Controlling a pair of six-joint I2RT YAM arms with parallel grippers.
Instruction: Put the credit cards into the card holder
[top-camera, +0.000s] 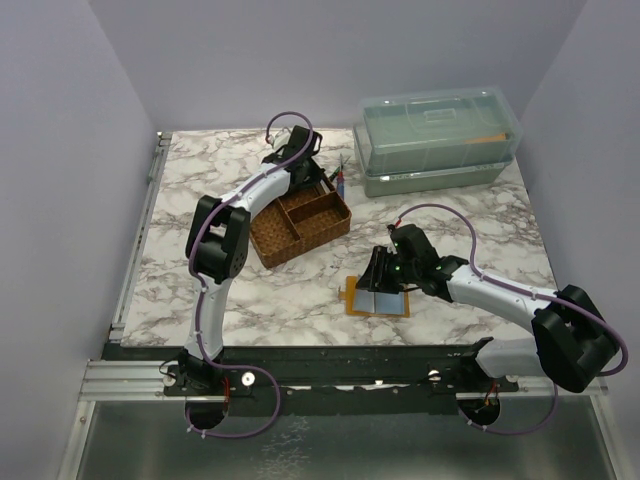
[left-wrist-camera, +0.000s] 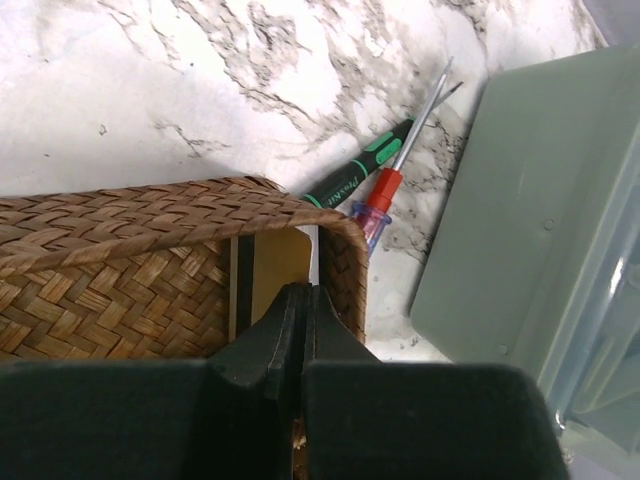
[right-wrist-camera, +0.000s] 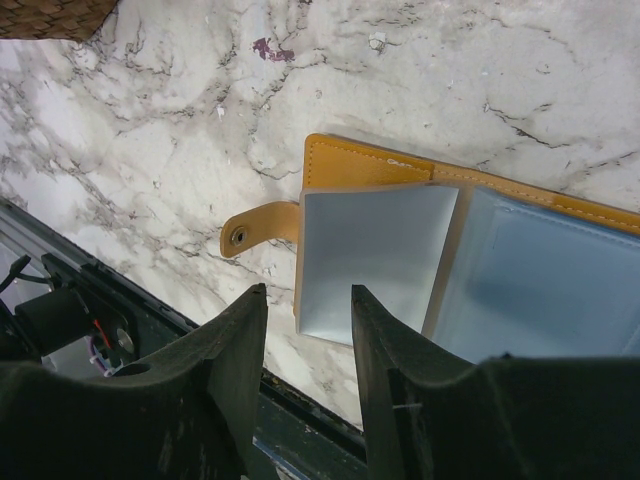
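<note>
In the woven basket's (left-wrist-camera: 130, 240) far corner compartment stand a gold card (left-wrist-camera: 282, 262) with a dark stripe (left-wrist-camera: 245, 280), and a thin pale card edge (left-wrist-camera: 314, 250), both upright. My left gripper is shut with its tips at the gold and pale cards; whether a card edge lies between them cannot be made out. The card holder (top-camera: 353, 300) lies open on the table's front part, with an orange border (right-wrist-camera: 345, 165), a snap strap (right-wrist-camera: 262, 228) and clear pockets (right-wrist-camera: 375, 255). Above its left pocket, my right gripper is open, nothing between its fingers.
Two screwdrivers, one green and black (left-wrist-camera: 360, 170) and one red (left-wrist-camera: 385, 190), lie just outside the basket's corner. Right of them stands a lidded green box (top-camera: 437, 140). Marble tabletop (top-camera: 300, 305) is bare between basket and holder.
</note>
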